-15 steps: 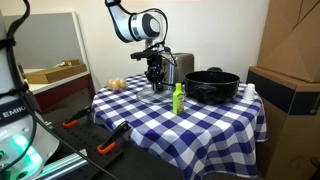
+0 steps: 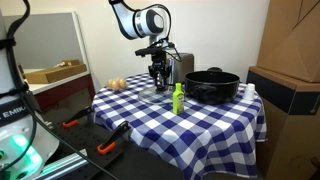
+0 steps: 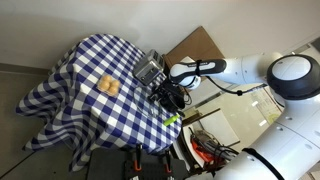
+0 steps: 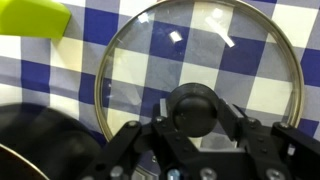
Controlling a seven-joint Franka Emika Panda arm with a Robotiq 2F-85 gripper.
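A clear glass lid (image 4: 135, 65) with a metal rim and a round black knob (image 4: 192, 108) lies on the checked tablecloth. In the wrist view my gripper is over the lid, its fingers parted on either side of the knob. Whether they touch the knob is unclear. From the first exterior view, the gripper (image 2: 158, 80) reaches down at the lid (image 2: 152, 96), left of a large black pot (image 2: 212, 86).
A green bottle (image 2: 178, 99) stands close to the lid and in front of the pot. Round tan items (image 2: 117, 84) lie at the table's left. Behind the gripper is a silver toaster-like appliance (image 2: 183, 66). The cloth's front right (image 2: 215, 130) is clear.
Over the last second my gripper has come up a little from the lid. The lid, bottle and pot appear unmoved.
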